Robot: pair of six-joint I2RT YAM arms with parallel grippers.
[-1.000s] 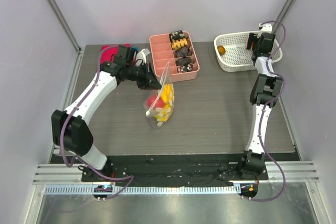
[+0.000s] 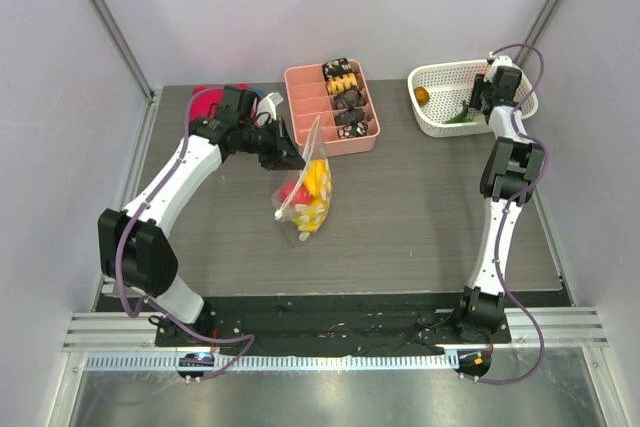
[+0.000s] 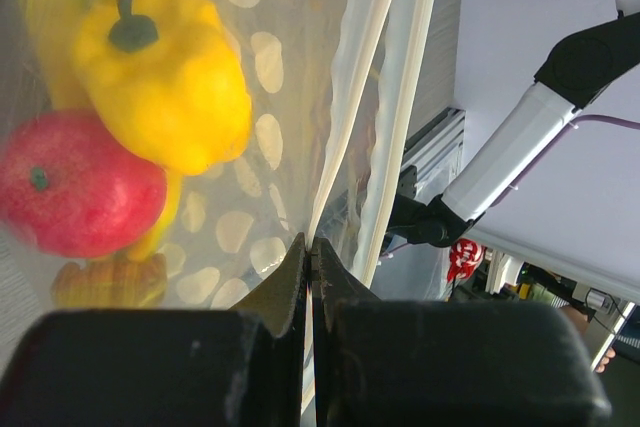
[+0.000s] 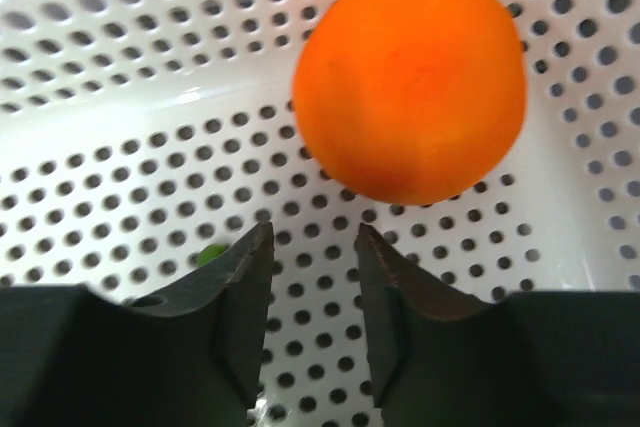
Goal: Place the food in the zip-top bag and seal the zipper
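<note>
The zip bag (image 2: 315,202) holds a yellow pepper (image 3: 160,87), red fruit (image 3: 80,187) and other yellow food. My left gripper is shut on the bag's edge by its zipper strip. My right gripper is part open over the perforated white basket (image 2: 440,125), with nothing seen between its fingers. An orange round fruit (image 4: 410,82) lies beyond its fingers in the right wrist view. A green item (image 2: 460,115) lies on the basket floor, mostly hidden by that gripper in the wrist view.
A pink divided container (image 2: 305,97) with dark and yellow items stands at the back middle. A red object (image 2: 200,102) lies at back left. The middle and right front of the table are clear.
The right gripper has shifted slightly within the basket, and the green item has newly come to lie on its floor in the top view. The left arm and bag look unmoved.
</note>
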